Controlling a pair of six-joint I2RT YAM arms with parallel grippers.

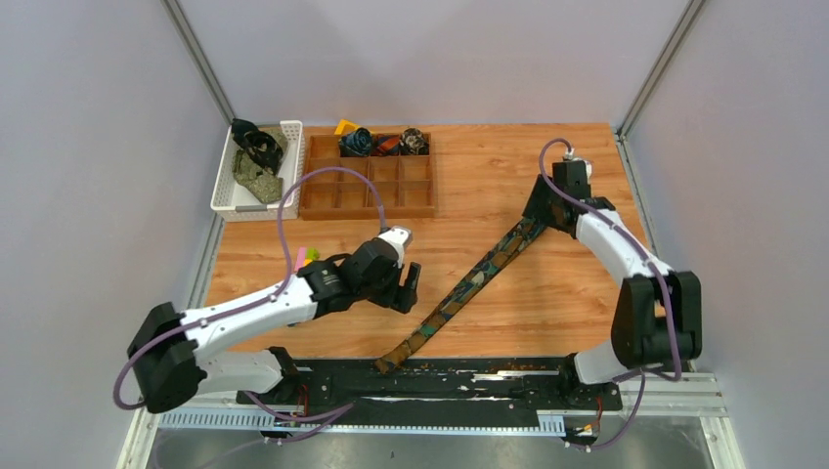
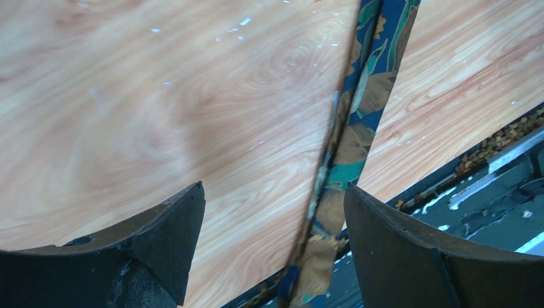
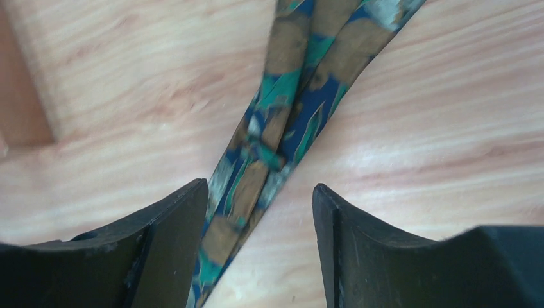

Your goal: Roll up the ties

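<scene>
A long camouflage-pattern tie [image 1: 467, 288] lies diagonally on the wood table, from the front edge near the centre up to the back right. My left gripper [image 1: 407, 288] is open above the table just left of it; in the left wrist view the tie [image 2: 354, 141] runs past the open fingers. My right gripper [image 1: 543, 205] is over the tie's far end. In the right wrist view its fingers [image 3: 163, 237] stand apart, with the tie [image 3: 289, 109] below them and slightly left of centre.
A wooden compartment box [image 1: 367, 205] holds rolled ties in its back row. A white basket [image 1: 228, 205] with folded ties stands at back left. Coloured blocks [image 1: 303, 258] are partly hidden behind the left arm. The right of the table is mostly clear.
</scene>
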